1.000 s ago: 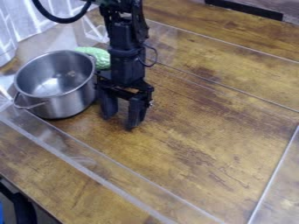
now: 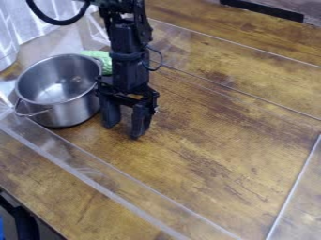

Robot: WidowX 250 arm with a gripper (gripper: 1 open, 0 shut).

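My black gripper (image 2: 127,117) hangs low over the wooden table, just right of a large steel pot (image 2: 51,89) with a wire handle. A pale green item (image 2: 93,58) lies behind the pot, partly hidden by the arm. The dark fingers are apart, with nothing between them.
The wooden table (image 2: 226,141) is clear to the right and front. Transparent strips or walls edge the work area at left and right. A dark edge runs along the back right.
My gripper has shifted very slightly to the left, toward the pot. The pot and green item look unchanged.
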